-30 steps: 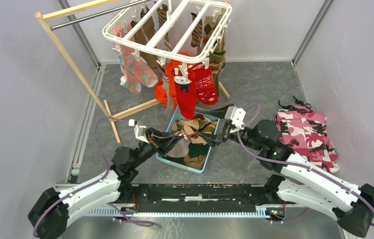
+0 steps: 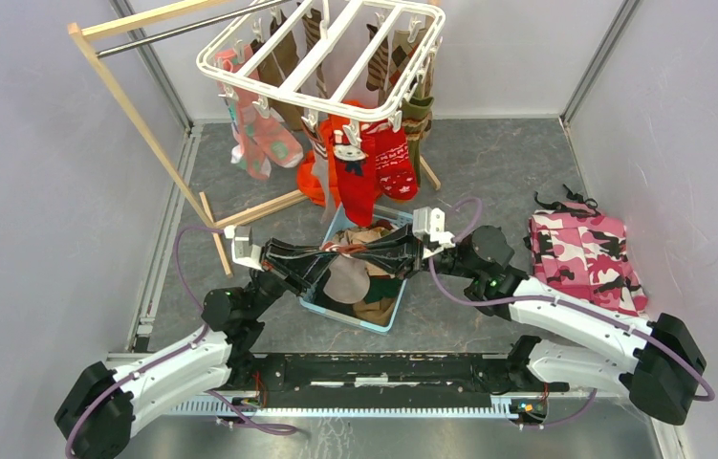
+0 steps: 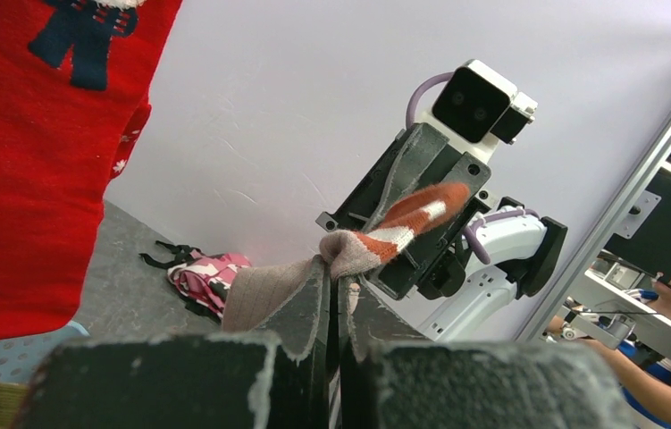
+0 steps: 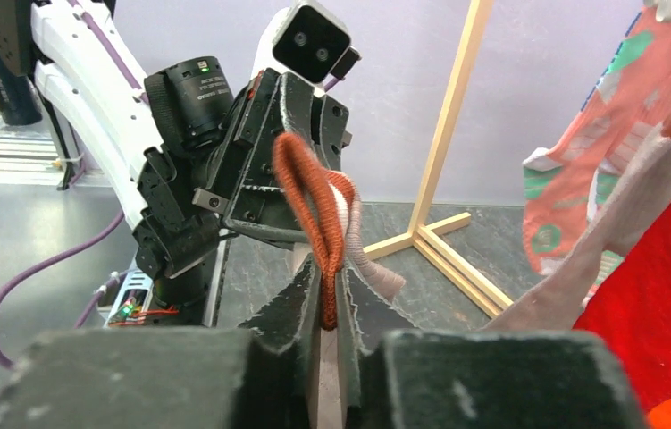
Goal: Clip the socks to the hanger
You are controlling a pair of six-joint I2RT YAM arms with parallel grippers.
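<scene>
A grey sock [image 2: 346, 282] with an orange-and-white cuff [image 3: 427, 207] hangs between my two grippers, above the blue basket. My left gripper is shut on its cuff part. From the other side, my right gripper has a loop of the orange cuff between its fingers. Those fingers stand close together; whether they pinch the cloth is not clear. In the top view, the fingertips of both arms nearly meet. The white hanger [image 2: 290, 98] stands behind, with a red sock [image 2: 353, 182], pink socks [image 2: 261, 139] and several others hanging from it.
Below the grippers stands the blue basket [image 2: 380, 330], holding several socks. A wooden frame [image 2: 135, 115] stands at the left. The pink camouflage bag [image 2: 587, 256] lies at the right wall. Floor is clear between basket and bag.
My left gripper has lifted the sock's cuff up from over the basket. The right gripper, wide open before, has moved left to the cuff, and its fingers have come closer together.
</scene>
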